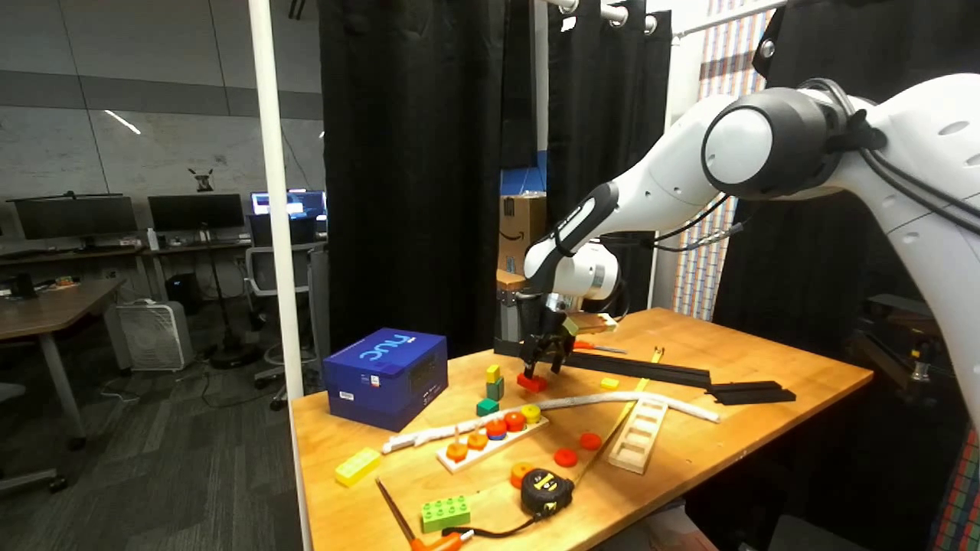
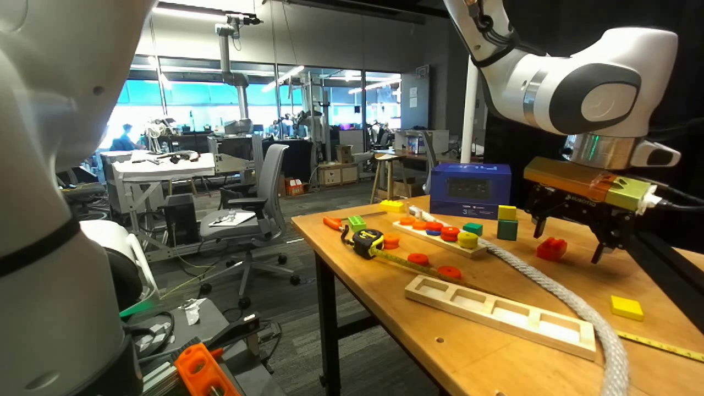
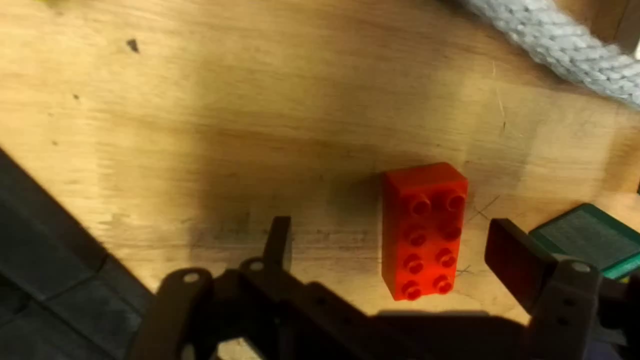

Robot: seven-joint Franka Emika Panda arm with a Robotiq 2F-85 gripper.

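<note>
A red toy brick (image 3: 424,234) with round studs lies on the wooden table, studs up. My gripper hangs over it with the fingers wide open, and the brick sits between the two fingers, nearer the right one in the wrist view. Bare wood shows between the brick and each finger. In exterior view 2 the gripper (image 2: 568,243) straddles the red brick (image 2: 551,248), its fingertips a little above the tabletop. From exterior view 1 the fingers partly cover the brick (image 1: 530,382).
Close by stand stacked green and yellow blocks (image 2: 506,230) and a green block (image 2: 472,228). A white rope (image 2: 561,293) curves across the table past a wooden tray (image 2: 501,315). Black strips (image 1: 643,369) lie behind, and a blue box (image 1: 386,376) stands at the far left.
</note>
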